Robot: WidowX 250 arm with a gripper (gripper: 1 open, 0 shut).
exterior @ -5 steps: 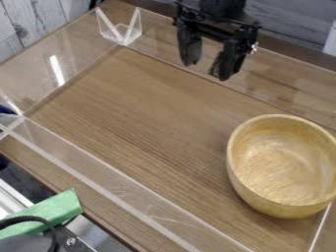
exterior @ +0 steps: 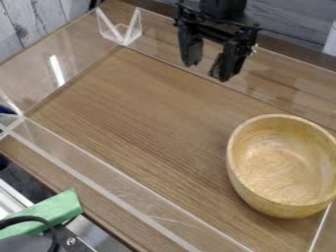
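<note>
My black gripper point(exterior: 210, 54) hangs at the top centre of the camera view, over the back of the wooden table. It stands open, its two dark fingers apart, with no object visible between them. A large wooden bowl point(exterior: 278, 204) sits at the front right, well apart from the gripper.
The wooden table point(exterior: 132, 118) is clear through the middle. Clear plastic edging runs along its back and left sides, with a clear bracket point(exterior: 120, 25) at the back left. A green object point(exterior: 37, 212) and a black cable lie at the front left corner.
The gripper has shifted very slightly at the top of the view. The bowl and the rest are unchanged.
</note>
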